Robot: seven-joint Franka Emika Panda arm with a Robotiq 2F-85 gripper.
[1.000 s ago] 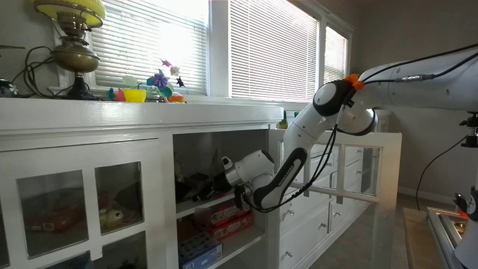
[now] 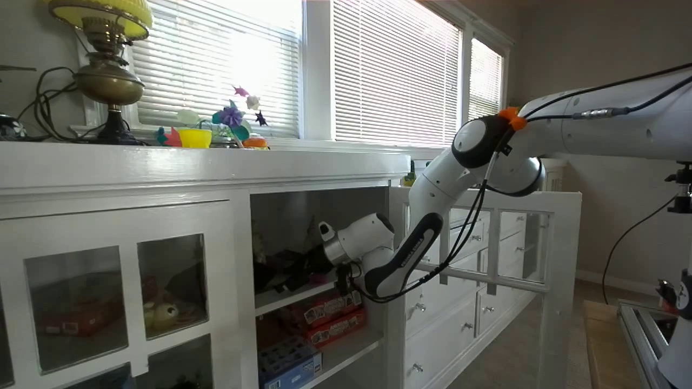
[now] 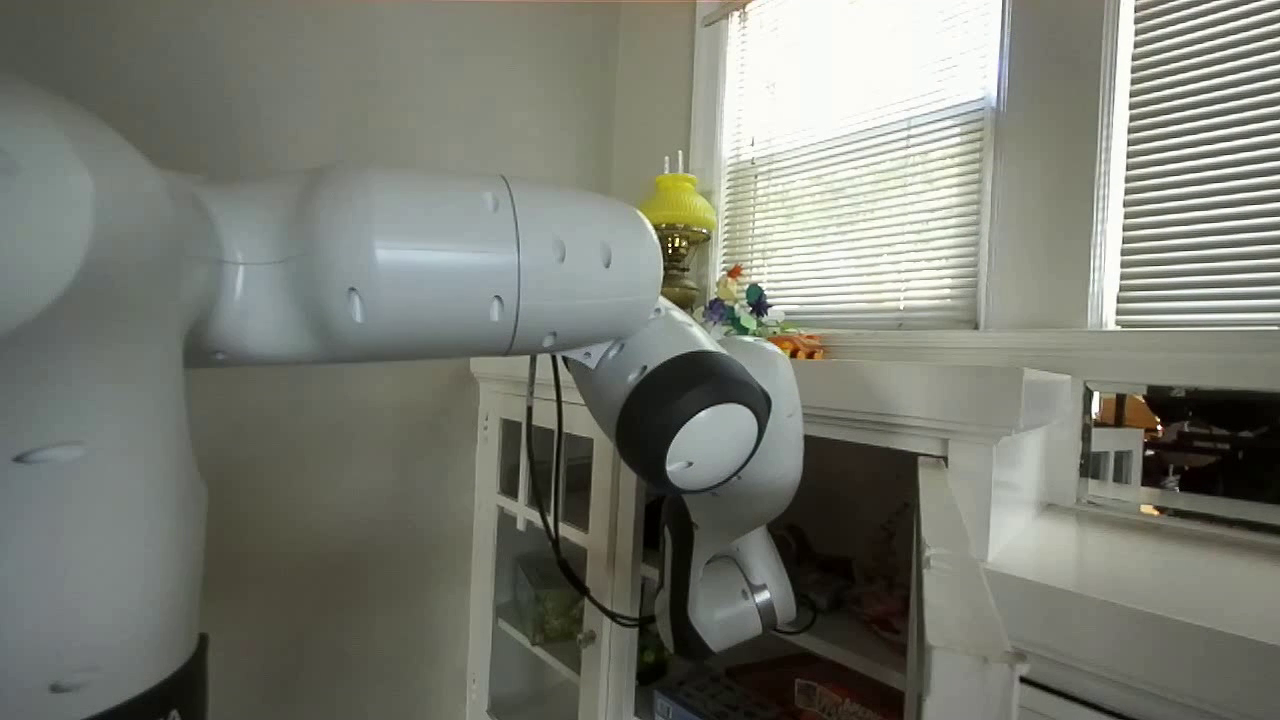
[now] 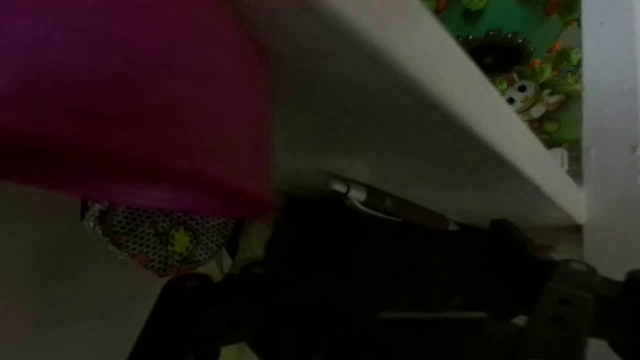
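Observation:
My gripper (image 2: 290,279) reaches into the open cabinet, at the level of its upper shelf (image 2: 285,299). In the dark wrist view the gripper stands open, its fingers (image 4: 561,306) wide apart at the lower left and right. A black object (image 4: 360,258) fills much of the space between and beyond them; whether it touches them I cannot tell. A dark pen with a pale tip (image 4: 390,204) lies along that object's edge. Large and blurred at the upper left is a magenta thing (image 4: 132,102), with a patterned, mesh-like item (image 4: 162,237) below it.
An open glass-paned door (image 2: 559,279) stands right of the arm. Red boxes (image 2: 337,329) and a blue box (image 2: 292,364) sit on the shelf below. The cabinet top holds a lamp (image 2: 109,81) and a yellow pot (image 2: 194,138). The cabinet walls leave little room around the hand.
My hand and wrist have shifted slightly left and up in exterior view 1, a little deeper into the cabinet. The door and the boxes have stayed put.

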